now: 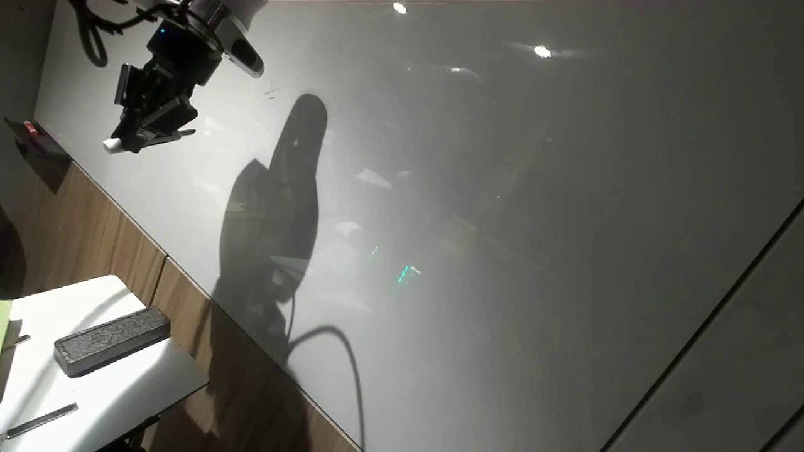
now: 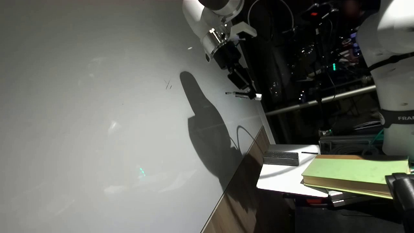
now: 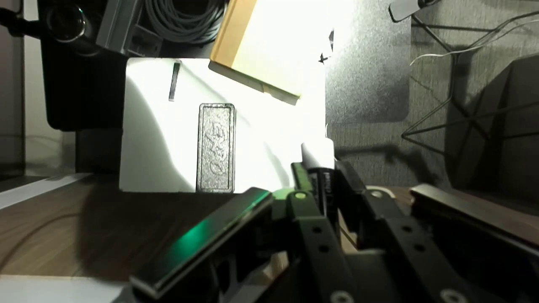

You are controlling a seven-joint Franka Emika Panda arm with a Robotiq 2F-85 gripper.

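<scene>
A marker with a white end and a dark barrel (image 3: pixel 318 153) is clamped between the gripper's fingers, its white end toward the camera side in the wrist view. My gripper (image 1: pixel 134 139) is shut on it near the upper left of exterior view 1. The marker (image 2: pixel 240 94) has its thin dark tip pointing toward the whiteboard (image 2: pixel 116 77), with a gap that I cannot judge. Short dark strokes (image 1: pixel 272 93) show on the board to the right of the gripper. Small green reflections show lower down.
A black eraser (image 3: pixel 216 147) lies on a white table (image 1: pixel 113 384), with a thin dark bar (image 1: pixel 41 420) near it. A green book (image 2: pixel 349 171) rests at the table's far side. A small tray (image 1: pixel 38 142) is fixed at the board's left edge.
</scene>
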